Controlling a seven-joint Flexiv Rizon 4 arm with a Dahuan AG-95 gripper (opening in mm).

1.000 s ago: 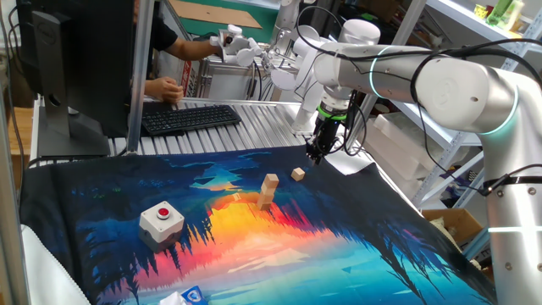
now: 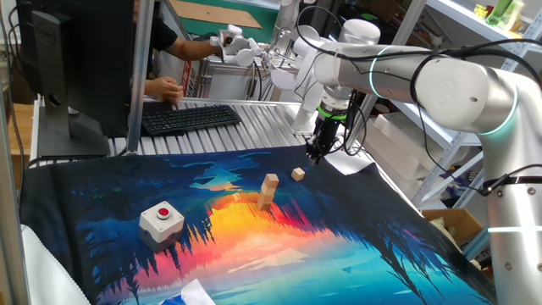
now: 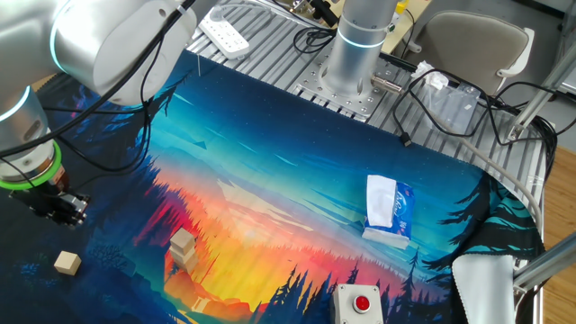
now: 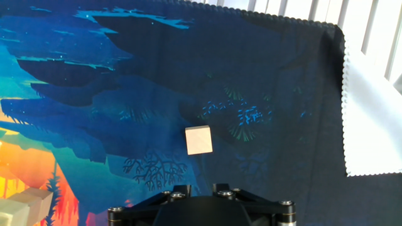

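A loose wooden cube (image 4: pixel 199 140) lies alone on the dark part of the printed cloth, just beyond my fingertips in the wrist view. The same cube (image 2: pixel 297 174) shows right of a small upright stack of wooden blocks (image 2: pixel 268 193). From the other side, the stack (image 3: pixel 183 247) stands apart from the loose cube (image 3: pixel 67 263). My gripper hangs above the cloth near the loose cube, not touching it. A gap shows between its fingertips and nothing is held there. Its palm side is partly hidden by its black body.
A grey box with a red button (image 2: pixel 162 224) rests on the cloth (image 2: pixel 339 271). A blue tissue pack (image 3: pixel 390 211) lies farther off. A keyboard (image 2: pixel 190 119) and monitor (image 2: pixel 80 76) stand behind the cloth, where a person's hand rests. Open cloth surrounds the loose cube.
The white tissue at the bottom edge of exterior view 1 has shifted shape and now stands up more. The arm, the cube and the stack look unmoved.
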